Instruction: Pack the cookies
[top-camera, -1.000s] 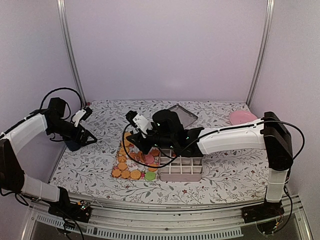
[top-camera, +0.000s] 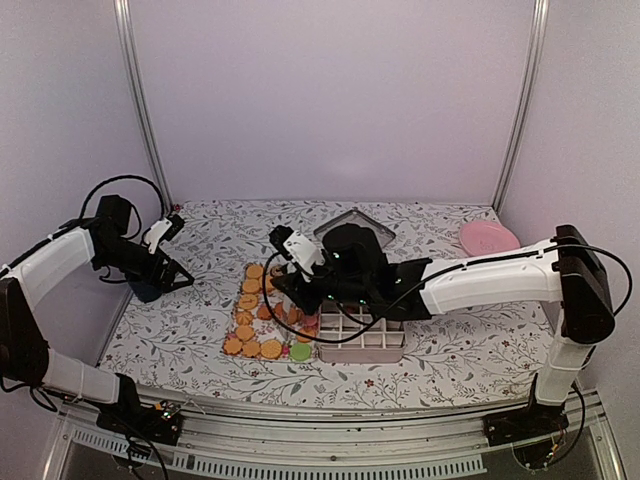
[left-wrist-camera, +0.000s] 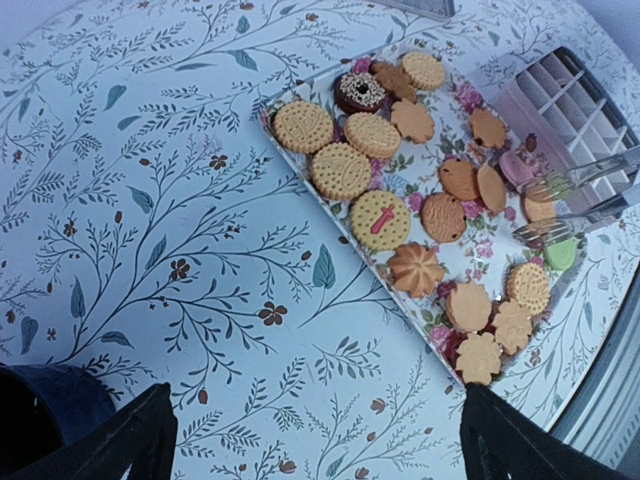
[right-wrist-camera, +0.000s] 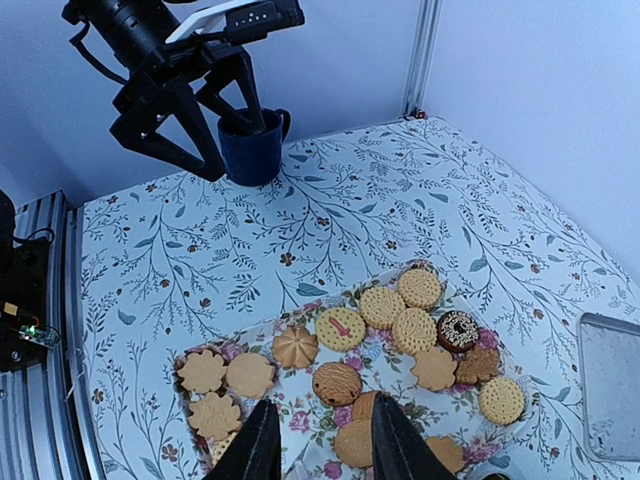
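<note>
Cookies of several kinds lie on a flowered tray (left-wrist-camera: 445, 345), among them a chocolate ring (left-wrist-camera: 360, 92) and a star-shaped cookie (left-wrist-camera: 415, 269). Beside the tray stands a pale divided box (top-camera: 362, 354), partly covered by the right arm in the top view. My right gripper is over the cookies near the box, its fingers apart. Brown round cookies (right-wrist-camera: 353, 443) appear between and beyond those fingers, but contact cannot be told. Far to the left, above the table, my left gripper is open and empty.
A dark blue mug (right-wrist-camera: 250, 150) stands under the left gripper. At the back lies a grey metal tray (top-camera: 372, 222), and a pink plate (top-camera: 488, 237) is at the back right. Bare flowered cloth (left-wrist-camera: 230, 330) stretches between the mug and the cookie tray.
Over the last second the right gripper has shifted a little to the right, toward the box, its arm along with it. The left arm stays where it was.
</note>
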